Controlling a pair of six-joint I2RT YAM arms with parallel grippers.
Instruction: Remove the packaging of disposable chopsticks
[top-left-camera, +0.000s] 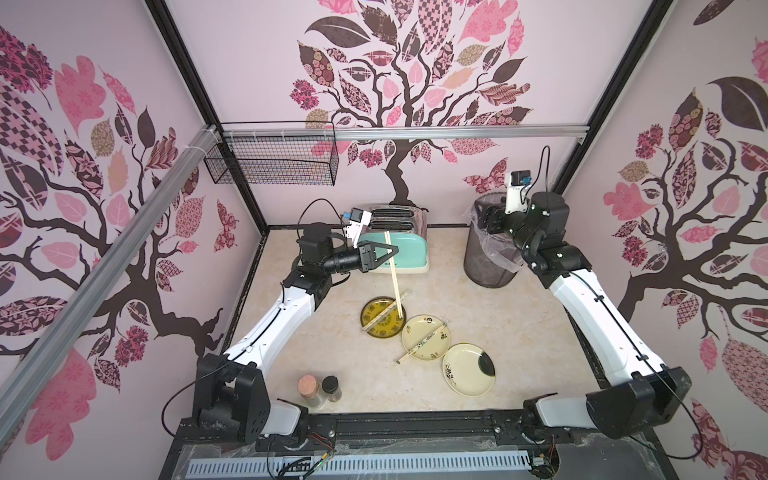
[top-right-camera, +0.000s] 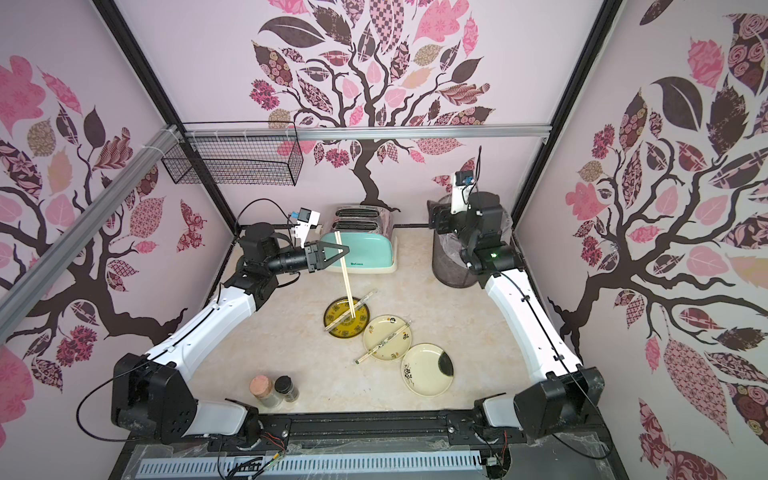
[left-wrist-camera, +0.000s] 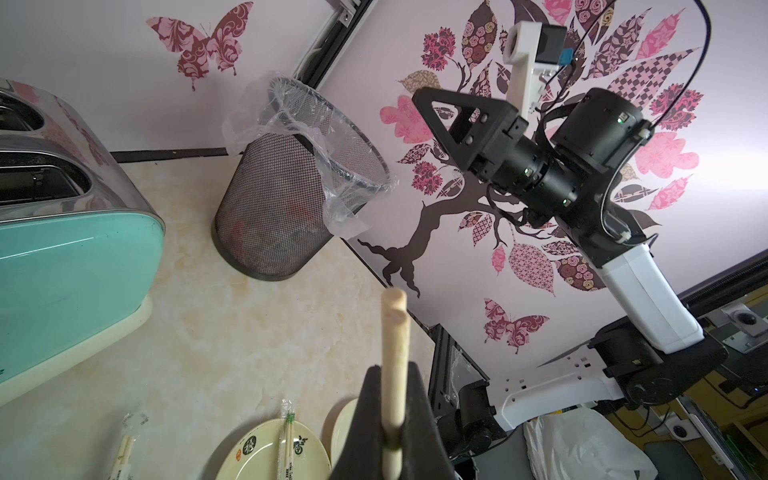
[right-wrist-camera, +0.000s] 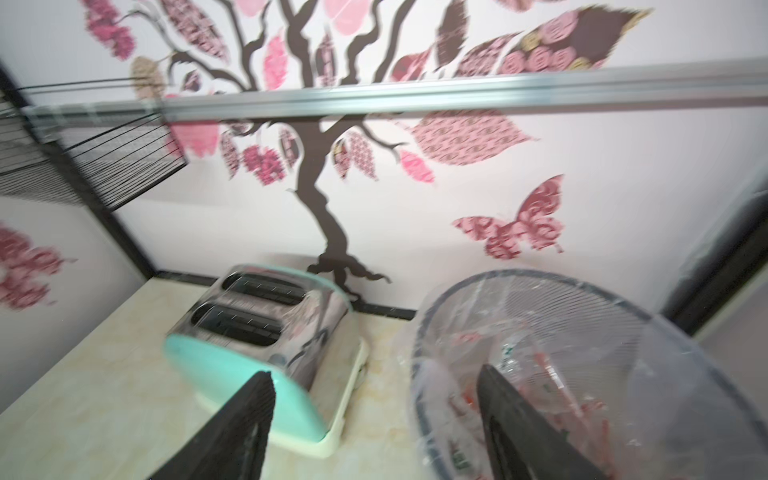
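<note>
My left gripper (top-left-camera: 393, 251) is shut on a pair of bare wooden chopsticks (top-left-camera: 396, 284), which hang slanting over the plates. In the left wrist view, the blunt ends of these chopsticks (left-wrist-camera: 395, 344) rise from between the dark fingertips, with no wrapper on that end. My right gripper stands open over the near side of the trash bin, nothing between its fingers. Wrapped chopsticks (top-left-camera: 376, 320) rest across the brown plate (top-left-camera: 368, 306), and another wrapped pair (top-left-camera: 417, 345) crosses a cream plate (top-left-camera: 441, 345).
The mesh trash bin (top-left-camera: 488, 268) with a clear liner holds some thin scraps (right-wrist-camera: 552, 376). A teal toaster (top-left-camera: 412, 252) sits behind the left gripper. An empty cream plate (top-left-camera: 464, 376) lies at the front; two shakers (top-left-camera: 320, 389) stand front left. Table space right of the plates is clear.
</note>
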